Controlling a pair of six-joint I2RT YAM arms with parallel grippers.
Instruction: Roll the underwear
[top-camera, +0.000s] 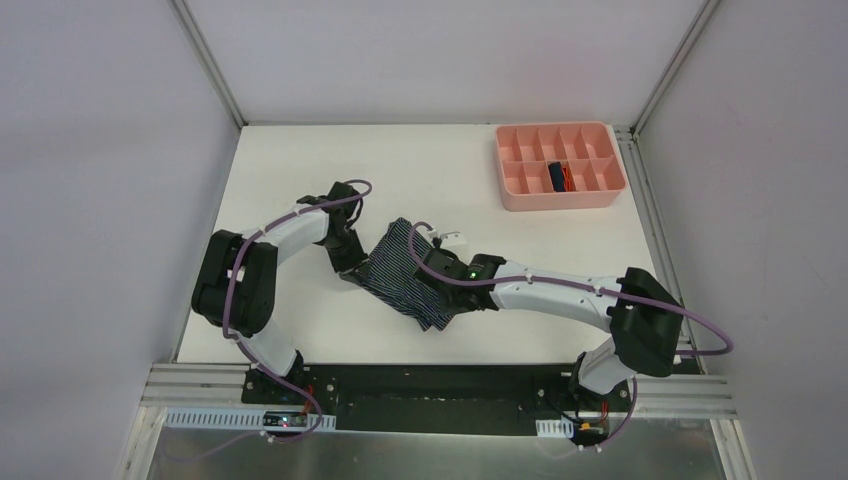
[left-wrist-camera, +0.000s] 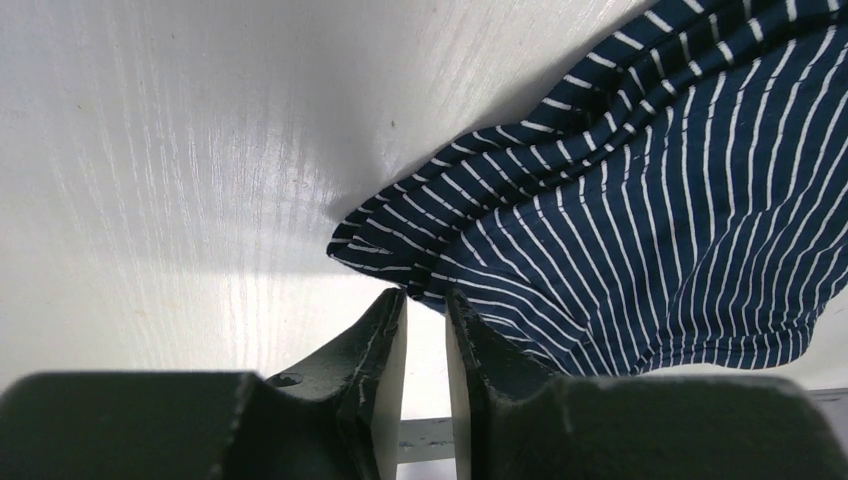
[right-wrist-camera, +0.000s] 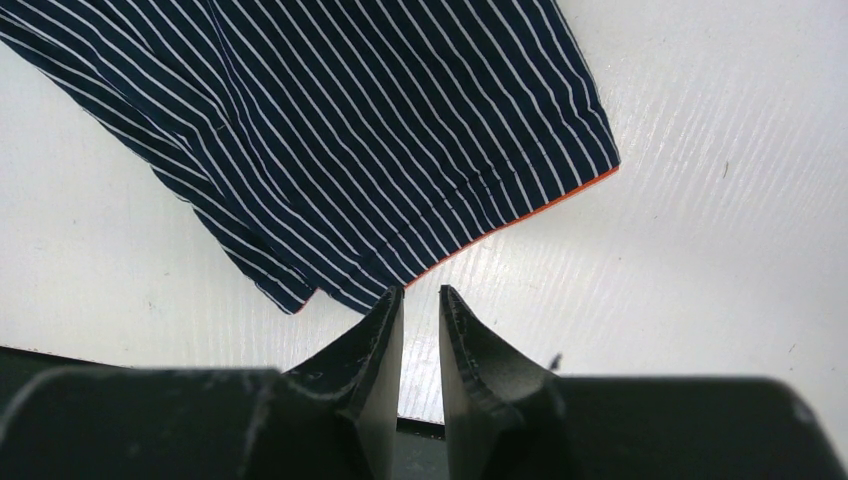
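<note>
The underwear, dark navy with thin white stripes, lies spread at a slant on the white table between both arms. In the left wrist view, a folded layer runs along one side of the underwear. My left gripper is part open at the cloth's corner, a bit of the edge showing between its tips. An orange-red trim lines one edge of the underwear in the right wrist view. There my right gripper stands part open; its left fingertip meets that trimmed edge, and bare table shows between the fingers.
A pink divided box stands at the back right, with a dark rolled item and something orange-red in its compartments. Bare table lies behind the cloth and at the front left. The dark front edge is near my right gripper.
</note>
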